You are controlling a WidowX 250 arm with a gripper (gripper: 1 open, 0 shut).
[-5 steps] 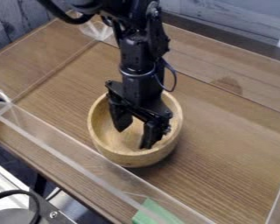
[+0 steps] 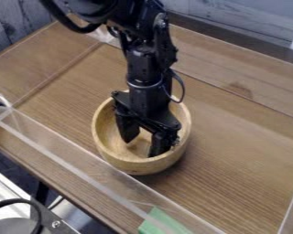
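A round tan wooden bowl [image 2: 127, 155] stands on the wooden table near the middle of the view. The black arm reaches down from the top, and its gripper [image 2: 146, 137] is inside the bowl with its fingers apart, low toward the bowl's floor. The gripper hides much of the bowl's inside, and I cannot make out any object between the fingers.
The wooden table [image 2: 242, 137] is clear to the right and left of the bowl. Clear plastic edging runs along the near left side, with a green patch [image 2: 165, 222] at the bottom. A pale panelled wall stands behind.
The arm and gripper have shifted very slightly within the bowl. The bowl stays in place.
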